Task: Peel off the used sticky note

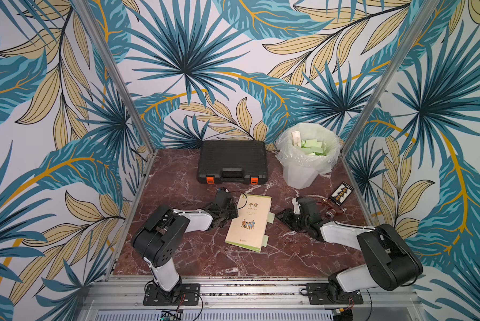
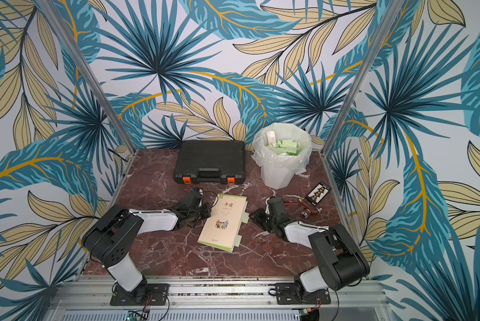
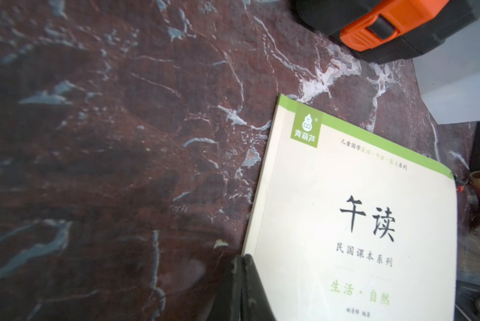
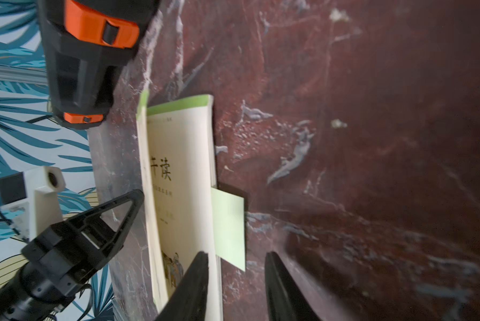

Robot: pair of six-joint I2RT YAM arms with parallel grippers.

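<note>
A cream book (image 1: pixel 249 222) with green edges lies face up on the marble table. Two pale green sticky notes stick out from its right side: an upper note (image 4: pixel 229 227) halfway along and a lower note (image 1: pixel 264 241) near the bottom corner. My left gripper is shut at the book's left edge, with nothing visible between its fingers. On the other side, my right gripper stands open just off the right edge. In the right wrist view the upper note shows ahead of its parted fingertips, with nothing gripped.
A white bin (image 1: pixel 302 170) with a clear liner and green paper scraps stands at the back right. Beside it, a black case (image 1: pixel 232 160) with orange latches fills the back middle. A small framed picture (image 1: pixel 341 193) lies at the right edge. Table in front of the book is clear.
</note>
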